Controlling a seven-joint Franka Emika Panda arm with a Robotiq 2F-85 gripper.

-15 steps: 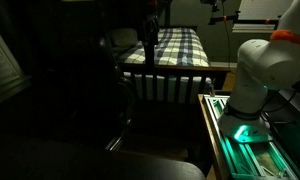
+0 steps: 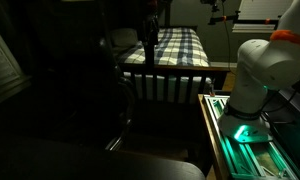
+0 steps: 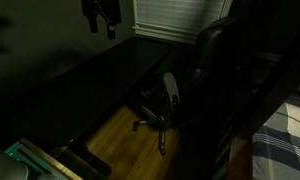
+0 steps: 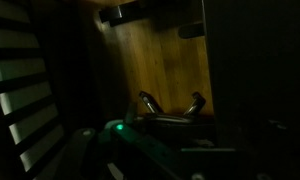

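My gripper (image 3: pixel 102 28) hangs high over the dark tabletop (image 3: pixel 65 90) in exterior view 2. Its two fingers stand apart, so it is open, and no object shows between them. Exterior view 1 has only its dark outline, near the top centre in front of the bed. The tabletop looks bare where it can be made out, though the light is very dim. In the wrist view, wooden floor (image 4: pixel 170 65) shows between dark shapes, too murky to name surely.
A dark office chair (image 3: pixel 170 92) stands beside the table. A bed with a checked cover (image 2: pixel 180 47) lies behind a slatted rail (image 2: pixel 175 88). The white arm base (image 2: pixel 245 125) is at right. Blinds (image 3: pixel 180 15) cover the window.
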